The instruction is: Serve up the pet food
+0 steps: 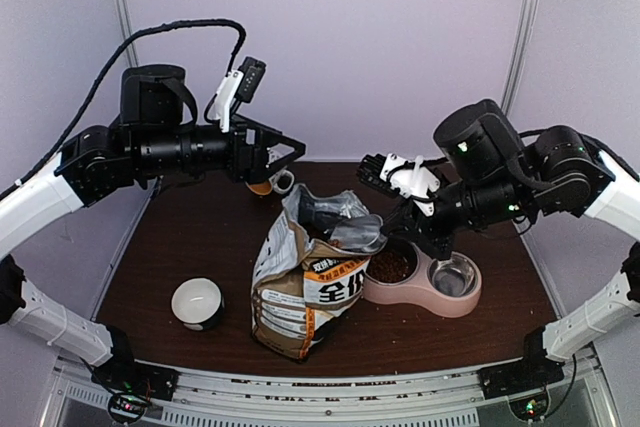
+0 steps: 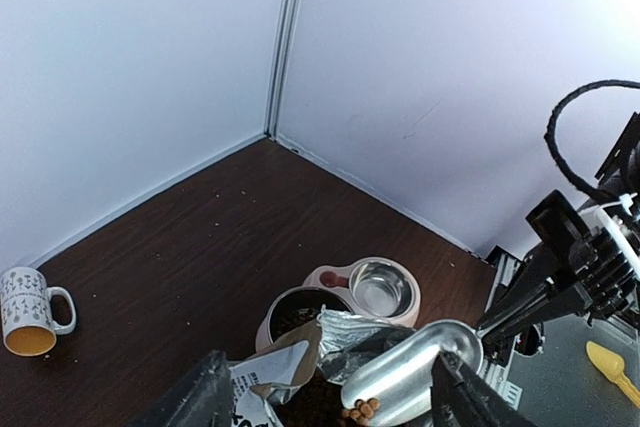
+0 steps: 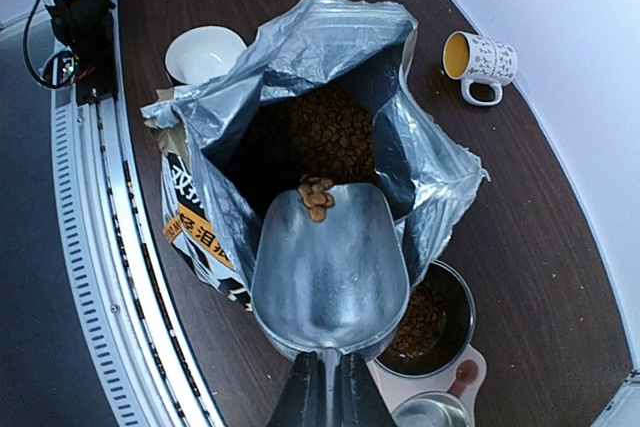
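Observation:
The pet food bag [image 1: 305,307] stands open, kibble [image 3: 330,132] visible inside. My right gripper is shut on the handle of a metal scoop [image 3: 330,267], which is at the bag's mouth with a few pieces on it. My left gripper [image 1: 285,152] is raised above and left of the bag, part open with nothing between its fingers. Behind the bag's right side, the pink double feeder [image 1: 415,297] has kibble in one steel bowl [image 3: 445,327] and a second steel bowl [image 1: 450,277], seemingly without kibble.
A white bowl [image 1: 197,300] lies left of the bag. A mug [image 2: 25,307] lies on its side at the back. The back of the table is mostly clear. Walls border the table.

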